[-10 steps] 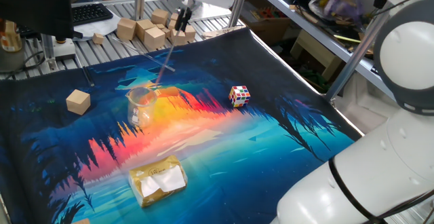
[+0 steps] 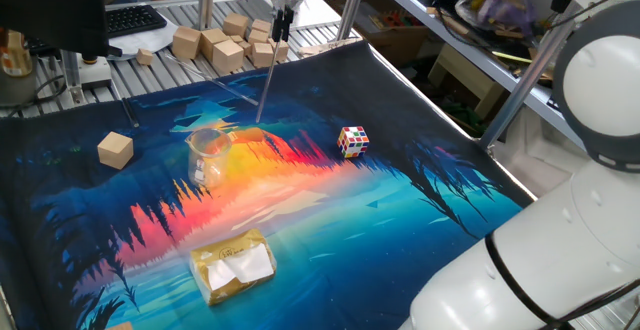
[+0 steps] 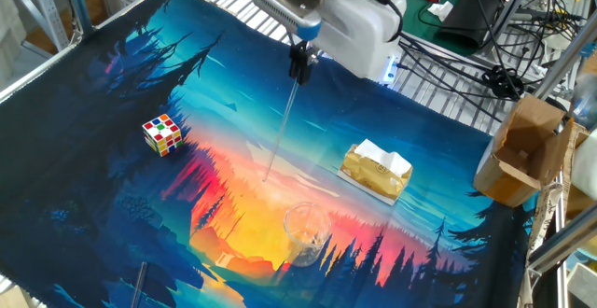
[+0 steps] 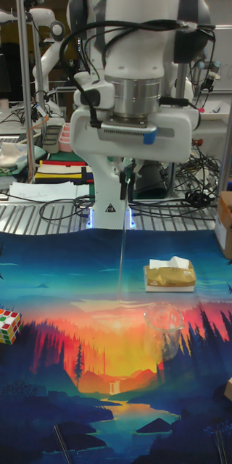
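Observation:
A thin clear rod (image 2: 269, 85) hangs from my gripper (image 2: 283, 22), which is shut on its upper end. In exterior view 2 the rod (image 3: 281, 135) slants down below the gripper (image 3: 299, 68); its lower tip is apart from the beaker. The clear glass beaker (image 2: 209, 158) stands upright on the printed cloth, and shows faintly in exterior view 2, beaker (image 3: 307, 234). From exterior view 3, the rod (image 4: 121, 263) hangs left of the beaker (image 4: 164, 318). Any contents of the beaker are hard to make out.
A Rubik's cube (image 2: 352, 142), a tissue pack (image 2: 233, 267) and a wooden block (image 2: 116, 150) rest apart on the cloth. More wooden blocks (image 2: 228, 55) cluster on the slatted rack. An open cardboard box (image 3: 524, 149) stands by one cloth corner. Bare cloth separates the cube and tissue pack.
In exterior view 1 my gripper has shifted slightly right, and the rod hangs more upright. Its lower tip has moved right, away from the beaker. The objects on the cloth stay put.

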